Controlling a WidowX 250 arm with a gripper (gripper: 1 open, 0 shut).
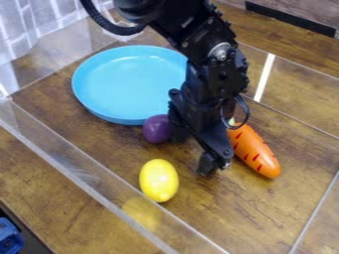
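Observation:
The black gripper [196, 144] is lowered near the middle of the wooden table, its open fingers close to a purple object [157, 129] on their left. An orange carrot [255, 151] lies just right of the gripper, and a yellow egg-shaped object [159, 181] lies in front of it, to the lower left. What is directly between or under the fingers is hidden by the gripper's dark body.
A blue plate [109, 84] sits at the back left, partly behind the arm. Clear plastic edging runs along the left side, with a blue item [7, 238] at the lower left corner. The bottom right of the table is bare.

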